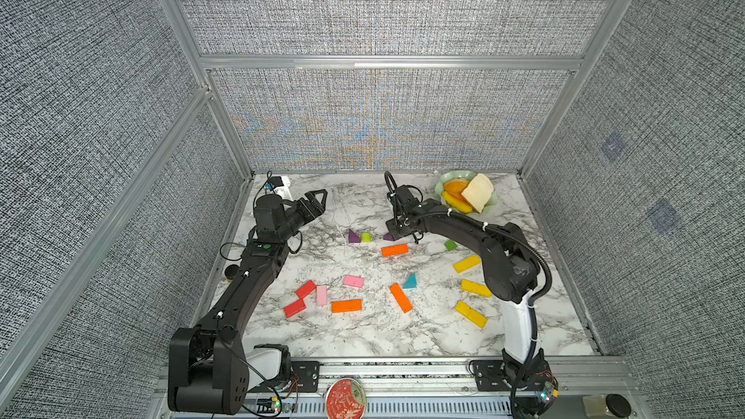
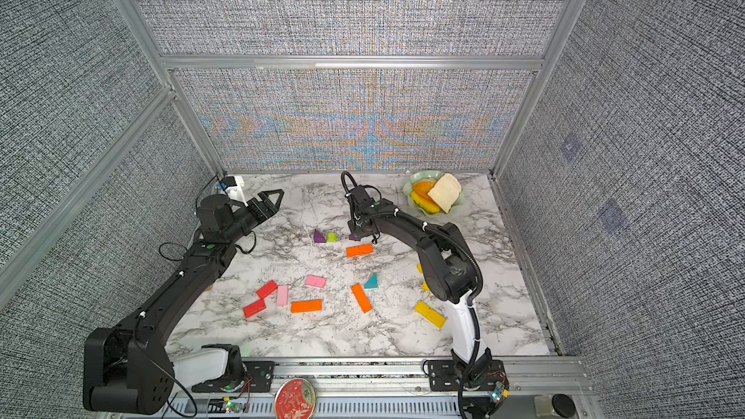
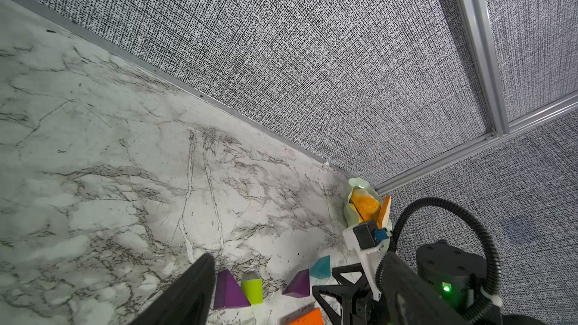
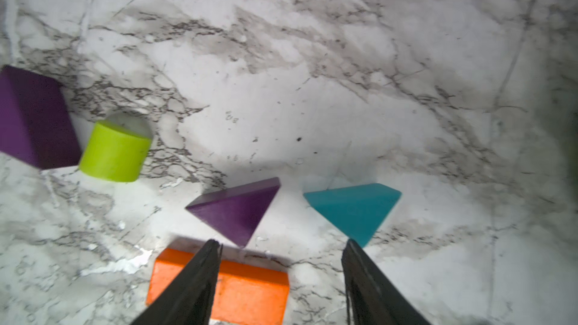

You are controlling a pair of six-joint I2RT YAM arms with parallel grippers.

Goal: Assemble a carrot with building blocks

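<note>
Loose blocks lie on the marble table. My right gripper is open, hovering over a purple triangle, a cyan triangle and an orange block. A green cylinder and another purple block lie to their left. My left gripper is raised at the back left, open with nothing between its fingers. Nearer the front lie orange, red, pink and yellow blocks, plus another cyan triangle.
A bowl with orange, yellow and cream items stands at the back right. The back middle of the table is clear. Walls enclose the table on the back and sides.
</note>
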